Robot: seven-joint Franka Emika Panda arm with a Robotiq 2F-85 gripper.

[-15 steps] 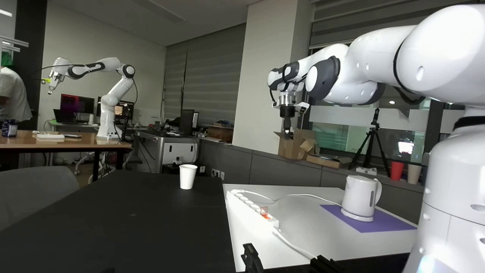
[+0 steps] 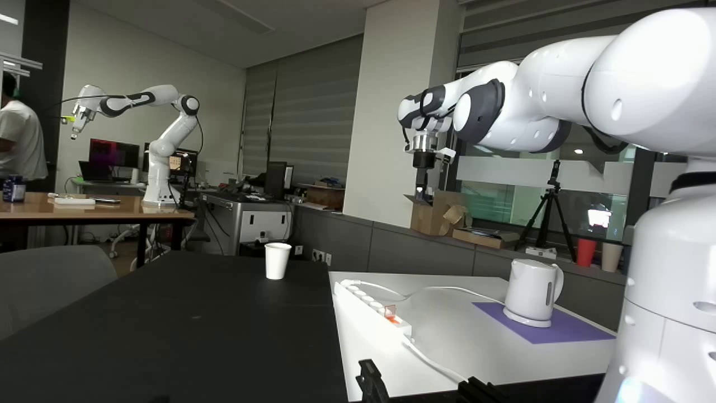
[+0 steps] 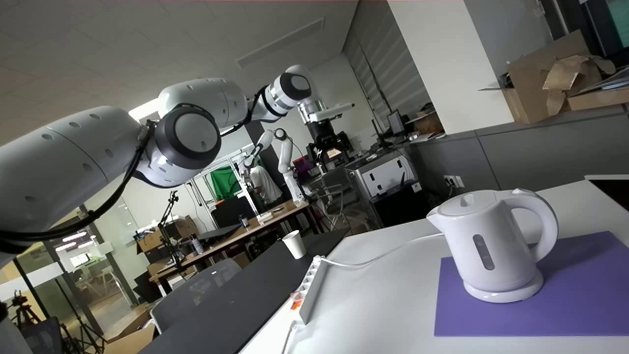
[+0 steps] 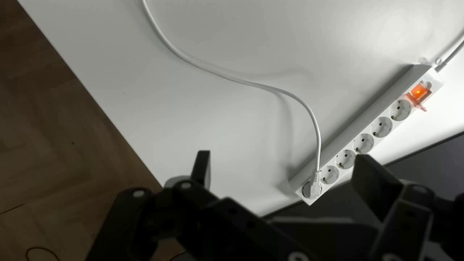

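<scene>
High over the table hangs my gripper, its two dark fingers [image 4: 201, 169] spread wide with only bare table and part of the power strip far below them in the wrist view. The white power strip [image 4: 369, 126] lies along the table's edge, its switch [image 4: 419, 91] glowing orange. A white plug [image 4: 312, 187] sits in the end socket, and its cable [image 4: 243, 81] curves away across the table. On a purple mat [image 3: 589, 295] stands the white kettle [image 3: 492, 245], upright, lid down. A white paper cup [image 2: 276, 261] is upright on the black table [image 2: 201, 322].
The white table [image 3: 377, 295] is clear between strip and kettle. Behind it, cardboard boxes [image 2: 429, 215], a tripod [image 2: 550, 208] and a red cup [image 2: 585, 252] rest along the window ledge. A second robot arm [image 2: 161, 154] stands far back on a wooden table.
My gripper has shifted slightly to the right and up in exterior view 1 and turned a little. Kettle, strip and cup have not moved.
</scene>
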